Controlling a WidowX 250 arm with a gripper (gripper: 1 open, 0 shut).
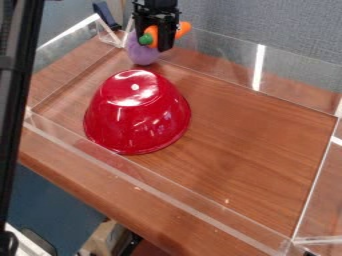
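Observation:
My black gripper [156,22] is at the top centre, over the back of the wooden tray, with an orange carrot-like object [167,33] with a green top at its fingers; whether it grips it is hard to tell. Just behind and below that, a purple object [142,52] stands near the back wall. A large red bowl [136,112] lies upside down in the left middle of the tray.
Clear plastic walls [258,65] border the wooden surface [247,160]. The right half is bare. A dark blue object [106,16] sits outside the back left corner.

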